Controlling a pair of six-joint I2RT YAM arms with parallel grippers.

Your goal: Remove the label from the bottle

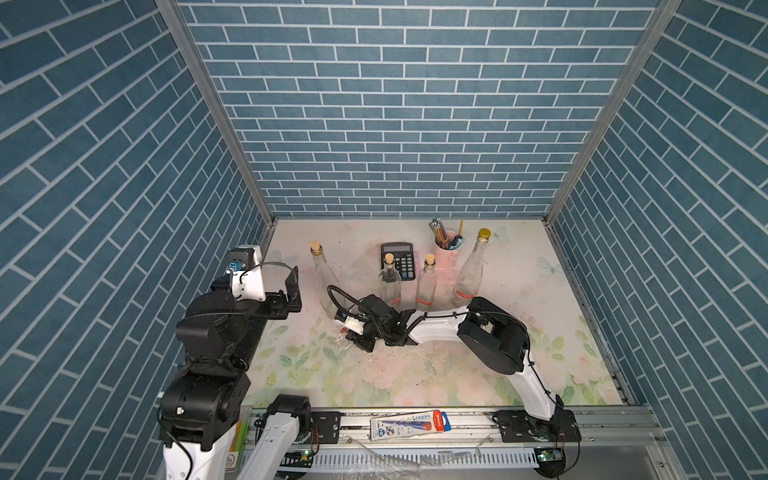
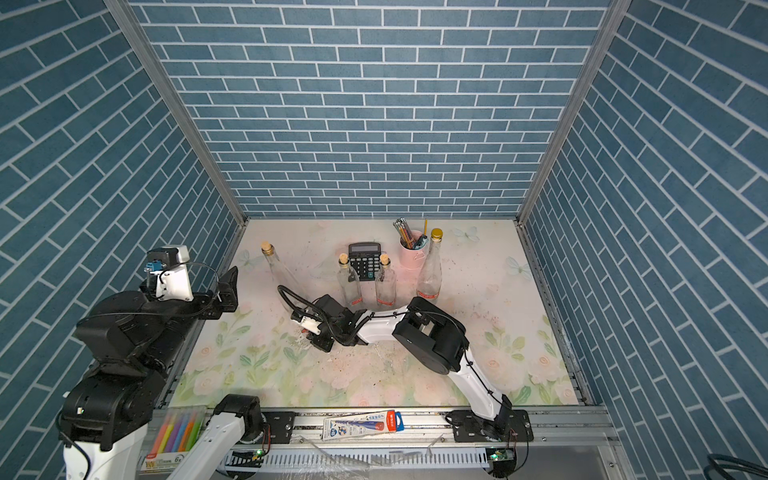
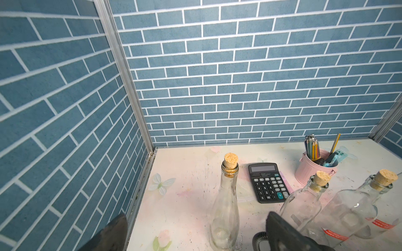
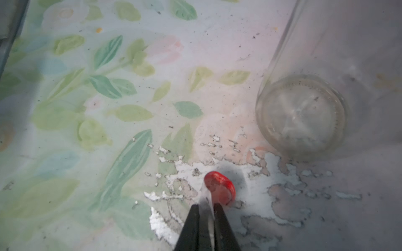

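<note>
The tall clear bottle [image 3: 224, 209] stands upright with a cork; no red label shows on it. Its round base [image 4: 301, 115] is at upper right in the right wrist view. A curled red-edged label [image 4: 220, 188] is at the fingertips of my right gripper, low over the table. The fingers are close together with a pale strip of it between them; whether they grip it cannot be told. To the left of the bottle, my left gripper is open and empty, its fingers wide apart and clear of the glass.
Other clear bottles [image 1: 390, 285] with red labels [image 3: 335, 234] stand to the right. Behind them are a calculator [image 1: 398, 260] and a pink pen cup [image 1: 447, 260]. The front strip of table [image 1: 448, 384] is mostly clear.
</note>
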